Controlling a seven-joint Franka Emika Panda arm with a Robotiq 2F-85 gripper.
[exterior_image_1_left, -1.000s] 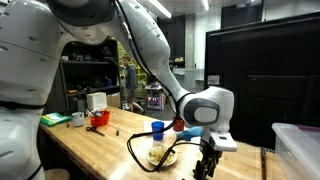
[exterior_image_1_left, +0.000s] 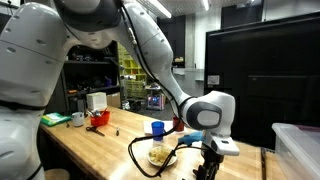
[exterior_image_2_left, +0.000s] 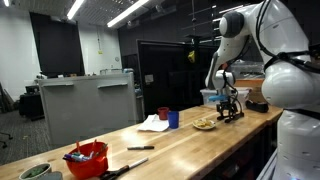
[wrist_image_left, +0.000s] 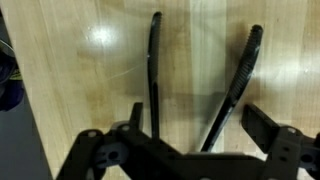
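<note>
My gripper hangs low over the wooden table (wrist_image_left: 185, 60), with its two dark fingers (wrist_image_left: 153, 75) spread apart. The two thin dark arms of a pair of tongs are over the wood between them in the wrist view. In exterior view 1 the gripper (exterior_image_1_left: 207, 165) is at the lower right, partly hidden by the arm's cable. It is small and dark at the right end of the table in exterior view 2. A bowl (exterior_image_2_left: 204, 125) with yellowish contents stands beside it, apart from the fingers. Beyond that bowl is a blue cup (exterior_image_2_left: 173, 119).
A red mug (exterior_image_2_left: 163, 113) and a white cloth (exterior_image_2_left: 153, 124) lie near the blue cup. Farther along the table are a red container (exterior_image_2_left: 86, 160) with utensils and dark-handled tools (exterior_image_2_left: 125, 169). A pale bin (exterior_image_1_left: 298, 145) stands to the right. The table's middle is mostly clear.
The arm's wrist has come slightly lower and to the right in exterior view 1 over the last second. The bowl and cup have not moved.
</note>
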